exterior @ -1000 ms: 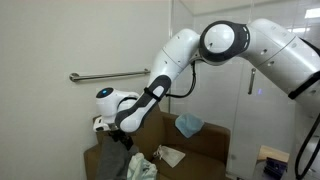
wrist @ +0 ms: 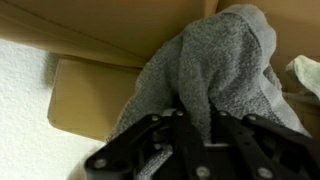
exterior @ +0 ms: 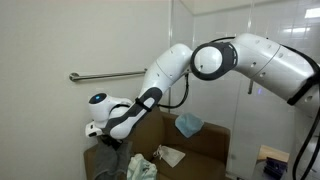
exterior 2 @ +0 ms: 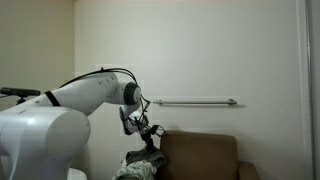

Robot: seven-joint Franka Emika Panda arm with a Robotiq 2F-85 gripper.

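A dark grey towel (exterior: pixel 112 162) lies draped over the left end of the brown sofa. My gripper (exterior: pixel 108 141) is low over its top, at the sofa's left side. In the wrist view the grey towel (wrist: pixel 195 65) rises in a folded ridge right at the gripper, whose fingertips are dark and partly hidden in the cloth. How far the fingers stand apart does not show clearly. From the other side, the gripper (exterior 2: pixel 150 132) meets the dark towel (exterior 2: pixel 146 157) near the sofa's arm.
A pale greenish cloth (exterior: pixel 142 168) lies just right of the grey towel. Farther along the sofa (exterior: pixel 205 142) are a white cloth (exterior: pixel 170 156) and a blue cloth (exterior: pixel 188 124). A metal rail (exterior: pixel 105 76) is fixed to the wall behind.
Over the last second my wrist has shifted left, toward the sofa's left end. The other cloths have stayed in place.
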